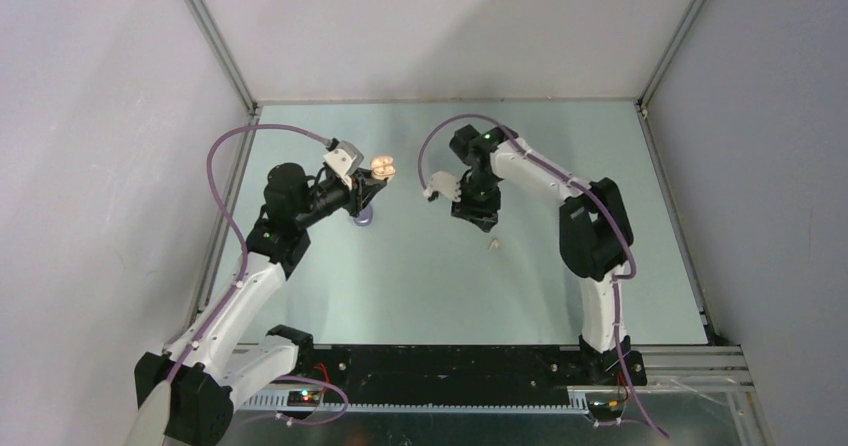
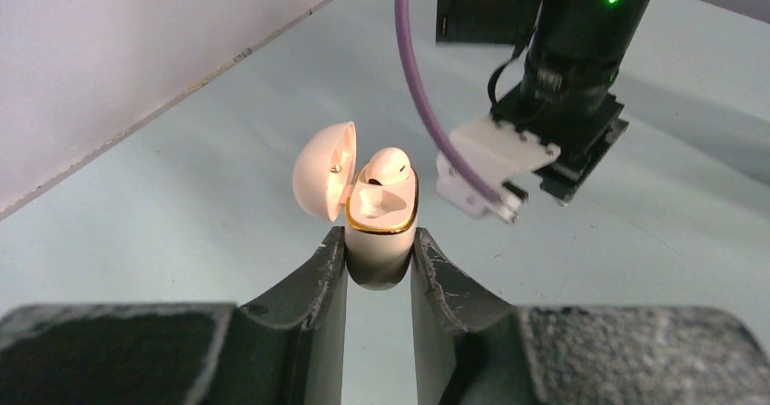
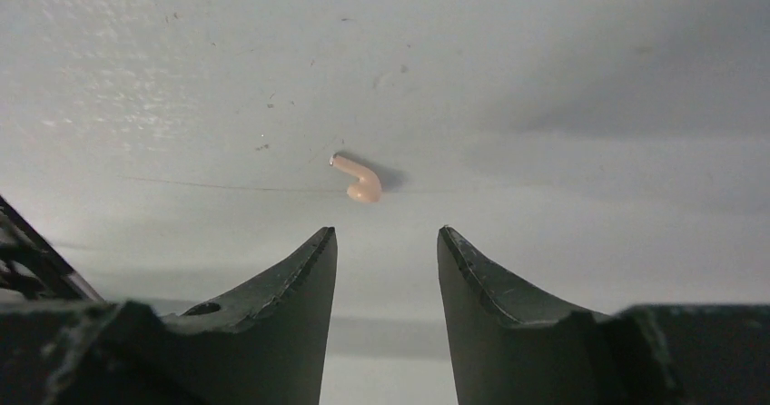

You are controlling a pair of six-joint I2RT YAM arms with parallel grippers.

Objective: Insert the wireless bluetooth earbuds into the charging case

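My left gripper is shut on the pale pink charging case (image 2: 380,246), held up above the table at the left of the top view. Its lid (image 2: 318,173) stands open; one compartment shows a rounded earbud (image 2: 389,163), the nearer one looks empty. A loose pink earbud (image 3: 363,187) lies on the table (image 3: 590,196), also small in the top view (image 1: 494,244). My right gripper is open, pointing down just short of that earbud in its wrist view, with nothing between its fingers.
A purple round object (image 1: 363,216) sits on the table below my left gripper. The front-middle and back of the table are clear. White walls border the sides and back. Purple hoses arch over both arms.
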